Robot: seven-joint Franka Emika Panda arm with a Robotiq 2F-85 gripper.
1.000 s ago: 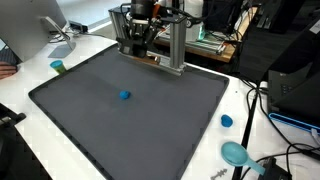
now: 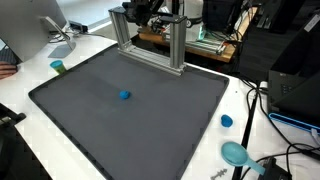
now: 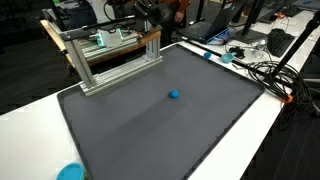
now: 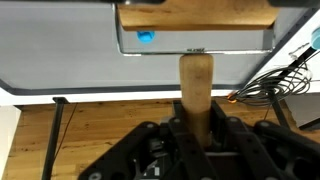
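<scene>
In the wrist view my gripper is shut on a light wooden piece (image 4: 197, 88), which points up from between the dark fingers. Its lower end is hidden by them. A wooden bar (image 4: 200, 15) crosses the top of that view, apart from the held piece's tip. A silver metal rack (image 2: 180, 45) with two uprights and a base stands at the mat's far edge in exterior view 1. The arm is up beside this rack, partly cut off by the frame's top. On the grey mat (image 3: 150, 125) lies a small blue object (image 3: 173, 94).
Another blue piece (image 2: 226, 121) and a teal spoon-like item (image 2: 238, 155) lie on the white table to the right. A blue-topped cup (image 2: 58, 67) stands at the left. Cables (image 3: 270, 70) tangle beyond the mat. Most of the mat is clear.
The gripper has risen and moved back from beside the rack's base, so that it is now mostly at the top edge of exterior view 1. The blue object on the mat has stayed put.
</scene>
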